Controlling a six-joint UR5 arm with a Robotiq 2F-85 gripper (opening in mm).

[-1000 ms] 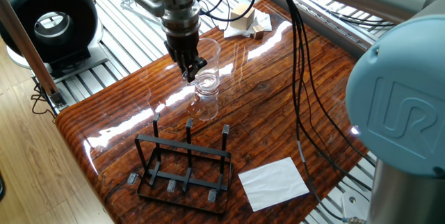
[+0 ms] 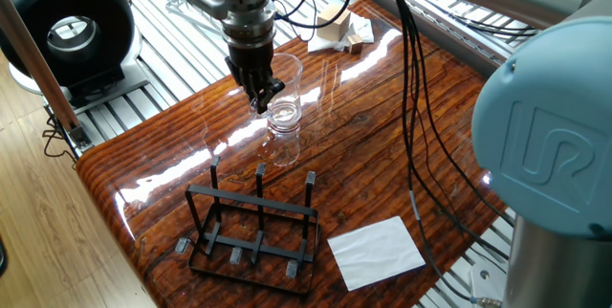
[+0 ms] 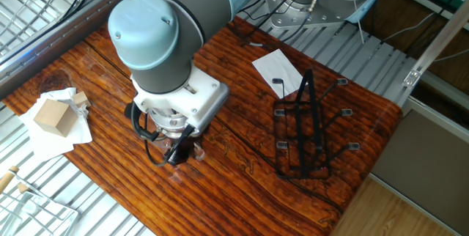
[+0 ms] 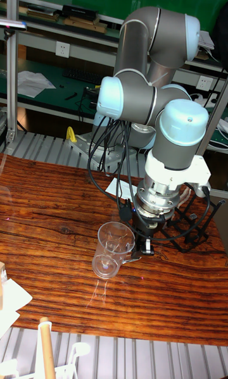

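Observation:
A clear cup (image 2: 290, 83) is upright over the glossy wooden table (image 2: 359, 145), its reflection showing below it. Whether its base touches the wood is hard to judge. My gripper (image 2: 265, 99), black and pointing down, is right beside the cup, overlapping its edge in exterior view 1. From exterior view 3, the gripper (image 4: 144, 249) appears at the right side of the cup (image 4: 113, 247). The fingertips are too dark and small to show how the fingers stand or whether they grip the cup. The arm hides most of the cup in exterior view 2.
A black wire rack (image 2: 253, 236) with upright prongs stands near one table edge. Close by lies a flat white sheet (image 2: 377, 253). Wooden blocks (image 3: 56, 117) rest on white paper at another corner. Cables (image 2: 413, 107) hang from the arm. Bare wood separates cup and rack.
The blue arm joint at the right of exterior view 1 has shifted very slightly left. Gripper, cup and rack look the same.

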